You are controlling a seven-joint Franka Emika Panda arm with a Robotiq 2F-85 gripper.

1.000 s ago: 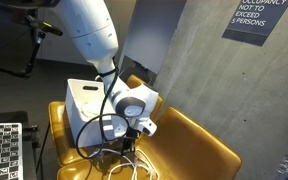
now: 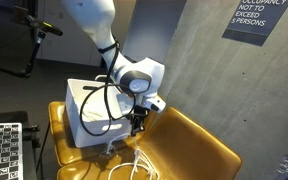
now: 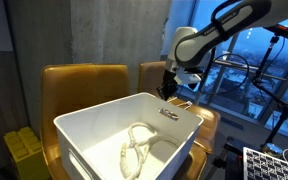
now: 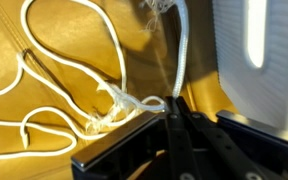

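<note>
A white rope (image 4: 64, 72) lies in loose loops on the tan seat, frayed in places. In the wrist view my gripper is shut, with one strand of this rope running right up to its fingertips and pinched there. From outside, the gripper (image 2: 137, 130) is low over the seat beside the white bin (image 2: 88, 116), with rope (image 2: 136, 163) spread below it. In the second exterior view the gripper (image 3: 169, 84) shows beyond the bin's far wall (image 3: 174, 106). Another piece of white rope (image 3: 134, 150) lies inside the bin.
The bin wall (image 4: 269, 60) is close by on the right in the wrist view. An empty tan seat back (image 2: 194, 145) stands to the right, against a grey wall (image 2: 224, 95). A yellow stack (image 3: 24, 158) is at the far left in the second exterior view.
My gripper has risen from the seat and shifted slightly to the right. Part of the rope has moved up with it.
</note>
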